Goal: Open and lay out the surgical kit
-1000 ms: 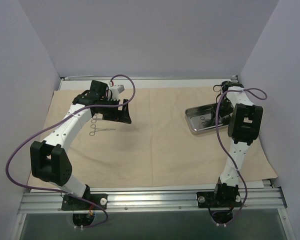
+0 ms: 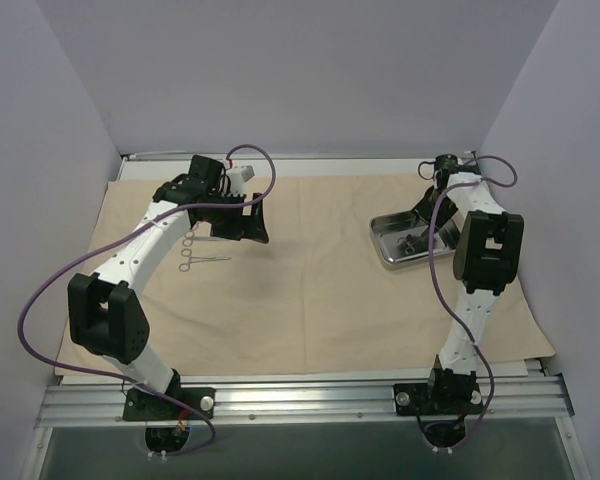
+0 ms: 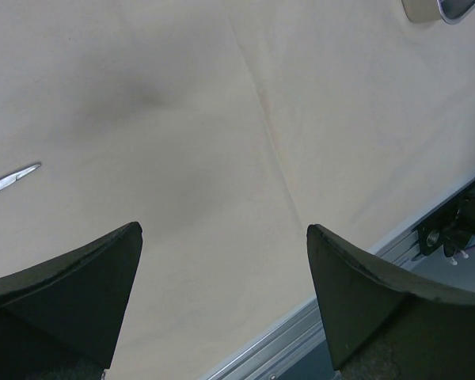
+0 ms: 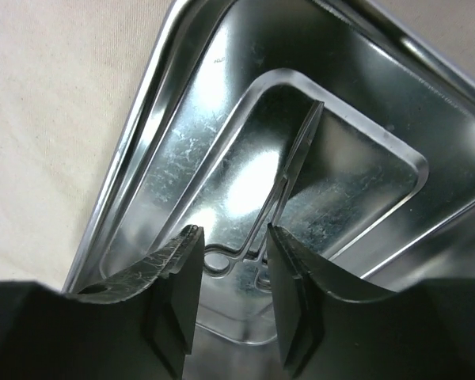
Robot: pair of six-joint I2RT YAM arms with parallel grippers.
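A steel tray (image 2: 390, 245) sits on the cloth at the right; in the right wrist view a ring-handled instrument (image 4: 257, 218) lies diagonally on its floor, its handles partly behind my fingers. My right gripper is over it, fingers part open, with no clear hold visible. My left gripper stands wide open and empty above bare cloth at the left. Ring-handled instruments (image 2: 205, 259) lie on the cloth beside it; one instrument tip (image 3: 16, 176) shows in the left wrist view.
The beige cloth (image 2: 310, 300) is clear in the middle and front. Walls bound the sides and back; a metal rail (image 2: 300, 394) runs along the front. Purple cables loop over both arms.
The right arm's wrist has shifted slightly left and up in the top view, over the tray. The left arm has moved slightly right.
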